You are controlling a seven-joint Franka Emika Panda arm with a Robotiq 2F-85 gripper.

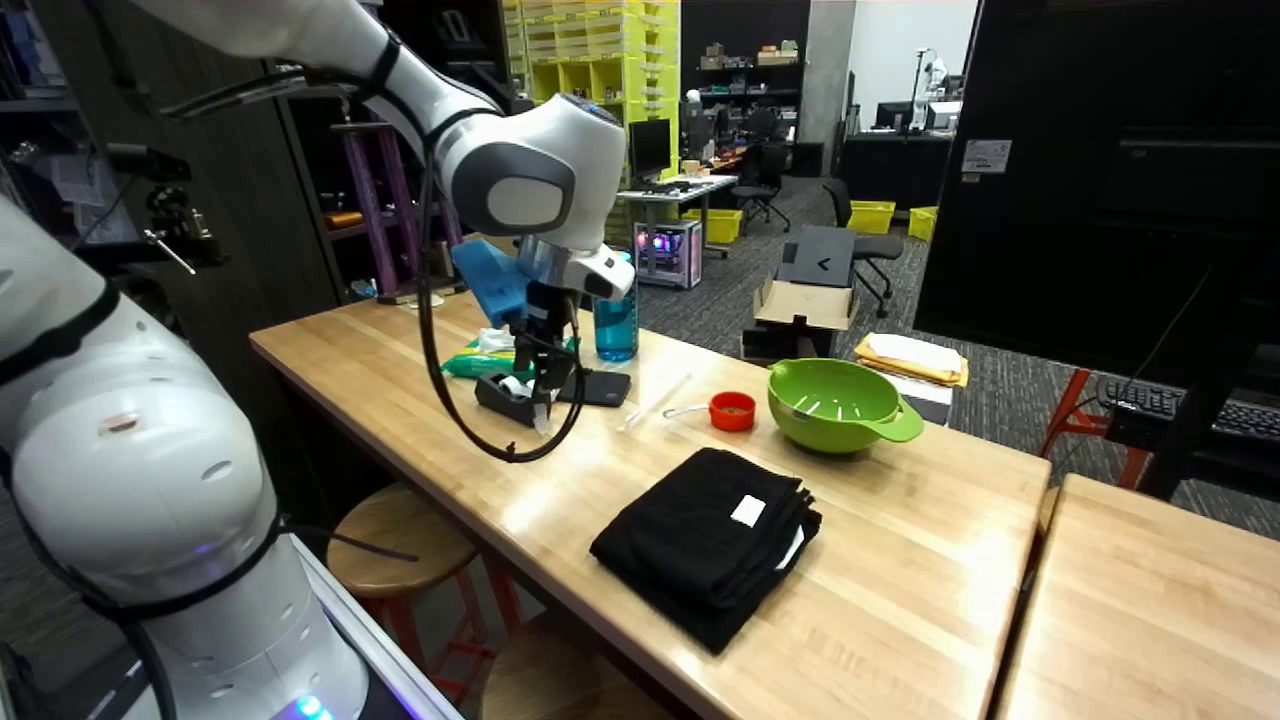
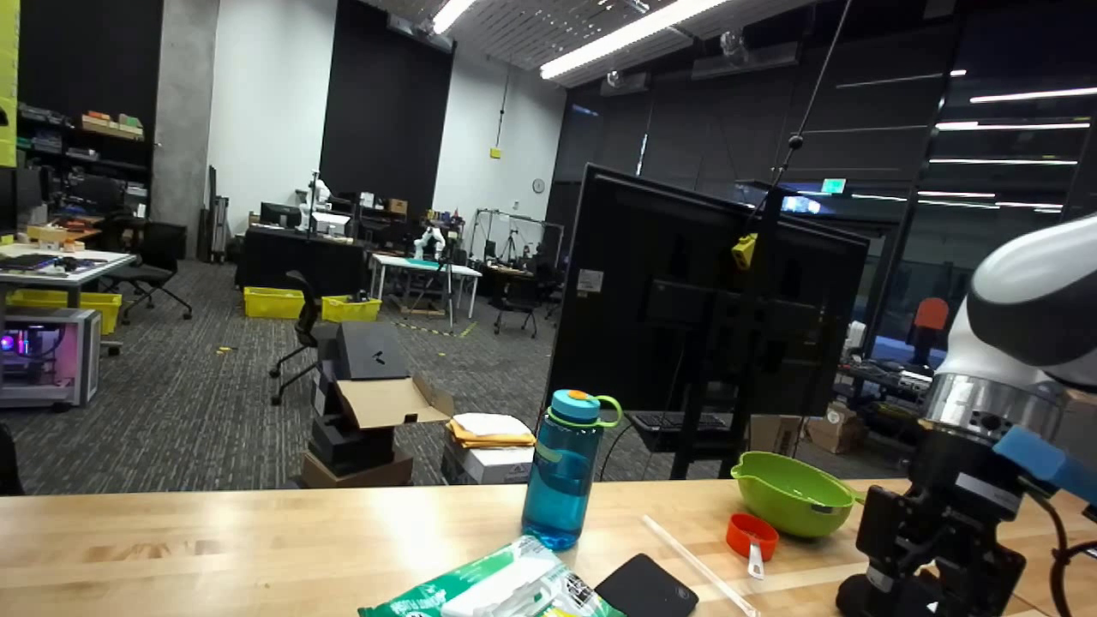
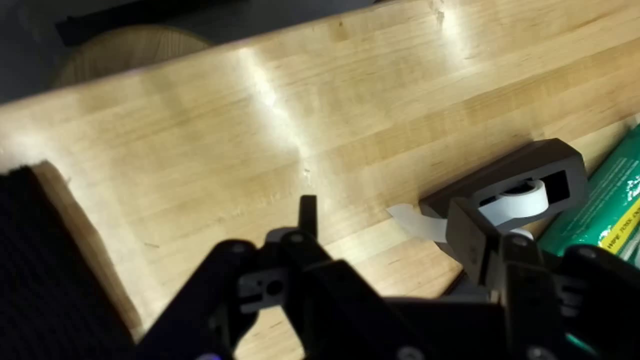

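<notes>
My gripper is open above the wooden table, its two fingers well apart in the wrist view. Behind the right finger lies a black tape dispenser with a white tape roll. A loose strip of tape sticks out of it into the gap between the fingers as seen from above; I cannot tell whether it touches either one. In exterior view 1 the gripper hangs right over the dispenser and covers part of it. A folded black cloth lies apart, nearer the front.
Close to the dispenser are a green wipes packet, a black flat case and a blue bottle. Farther right stand a red measuring cup and a green colander. Bare table lies between dispenser and cloth.
</notes>
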